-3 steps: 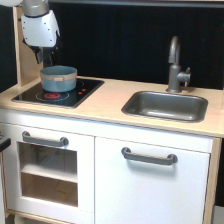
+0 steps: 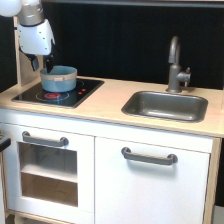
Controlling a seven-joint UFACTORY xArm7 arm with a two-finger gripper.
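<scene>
A blue-grey pot sits at the left of the black stovetop, over a glowing red burner ring. My white arm comes down from the upper left. Its gripper hangs beside and behind the pot's left rim, with dark fingers close to the pot. Whether they touch it, and whether the fingers are open or shut, is too small to make out.
A grey sink with a dark faucet occupies the counter's right side. Bare wooden counter lies between stove and sink. Below are a glass-fronted oven and a white cabinet door, both with handles. A dark wall stands behind.
My arm has moved a little to the left and down, bringing the gripper lower beside the pot. The pot shows no clear shift.
</scene>
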